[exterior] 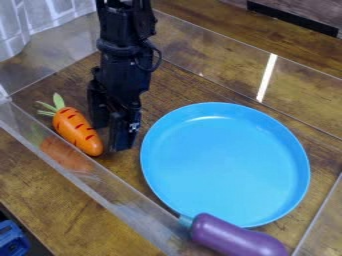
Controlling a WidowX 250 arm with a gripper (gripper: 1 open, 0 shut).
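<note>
My black gripper [114,125] hangs low over the wooden table at the left of the view, open, its fingers just right of an orange toy carrot [76,130] with green leaves. Whether it touches the carrot is unclear. A blue round plate [225,163] lies to the right of the gripper.
A purple toy eggplant [238,237] lies at the bottom right, below the plate. Clear plastic walls border the work area. The table [201,75] is bare behind the plate. A blue object [8,240] sits at the bottom left corner.
</note>
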